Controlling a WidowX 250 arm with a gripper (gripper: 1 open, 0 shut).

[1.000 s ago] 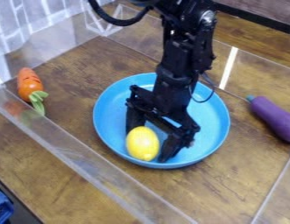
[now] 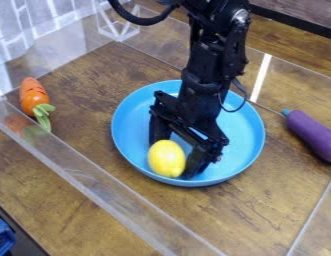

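Observation:
My black gripper (image 2: 185,135) reaches down from the top centre into a blue bowl (image 2: 243,140), its fingers open around a yellow lemon-like object (image 2: 165,158), which lies in the lower left of the bowl. Whether the fingertips touch it is hard to tell.
An orange carrot (image 2: 36,98) lies on the wooden table at the left. A purple eggplant (image 2: 312,136) lies to the right of the bowl. Clear plastic edges run along the lower left and top left. A small blue object (image 2: 1,240) sits at the bottom left corner.
The gripper has shifted slightly within the bowl and its fingers have changed angle a little. The yellow object has stayed about in place.

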